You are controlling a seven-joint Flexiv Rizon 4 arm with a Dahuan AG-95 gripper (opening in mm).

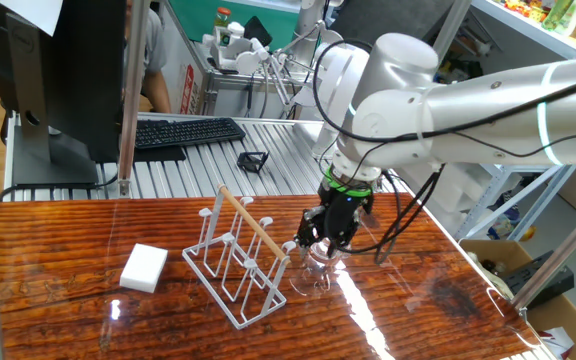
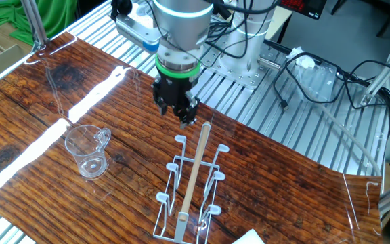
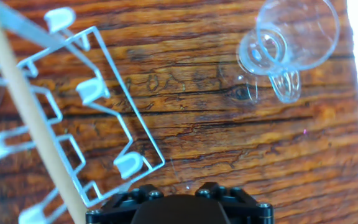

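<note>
A clear glass mug [image 2: 87, 149] stands on the wooden table, its handle toward the rack in exterior view 2. In the wrist view the mug [image 3: 273, 53] is at the upper right. The white wire rack [image 1: 206, 268] with a wooden top bar [image 1: 253, 224] stands beside it, its several prongs empty. My gripper [image 2: 174, 118] hangs above the table near the far end of the rack, its fingertips apart and nothing visible between them. In exterior view 1 the gripper partly covers the mug. Only black knuckles show along the wrist view's lower edge.
A small white block [image 1: 144, 268] lies left of the rack. Behind the table are a keyboard [image 1: 190, 131] and a monitor. Open table surface lies to the right of the mug in exterior view 1, with bright glare across it.
</note>
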